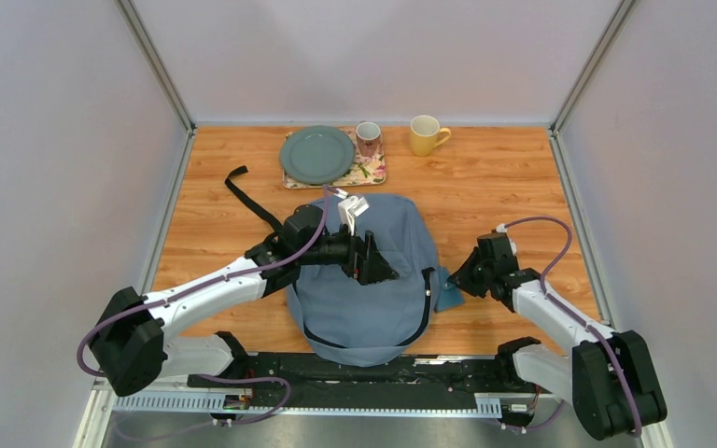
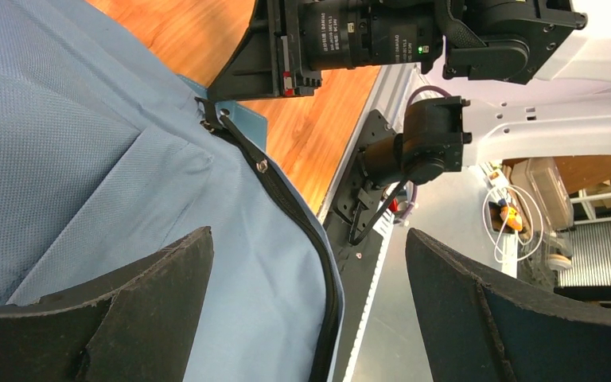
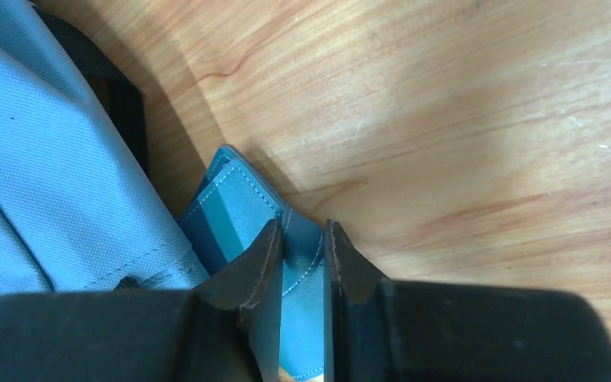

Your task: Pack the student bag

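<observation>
The grey-blue student bag (image 1: 366,303) lies on the table, a dark zip (image 2: 318,247) along its edge. Above it stands my left gripper (image 1: 380,273), open and empty, its fingers (image 2: 167,294) wide apart in the left wrist view. Beside the bag's right side is a flat blue stitched case (image 3: 247,203), probably a wallet or pouch. My right gripper is down at this case, its fingers close together with blue material filling the narrow gap. Whether they press firmly on it cannot be told.
At the back a grey-green plate (image 1: 317,154) and a white cup (image 1: 368,138) stand on a floral tray (image 1: 371,173), with a yellow mug (image 1: 424,136) to the right. A black strap (image 1: 252,203) extends left of the bag. Table space at the right rear is clear.
</observation>
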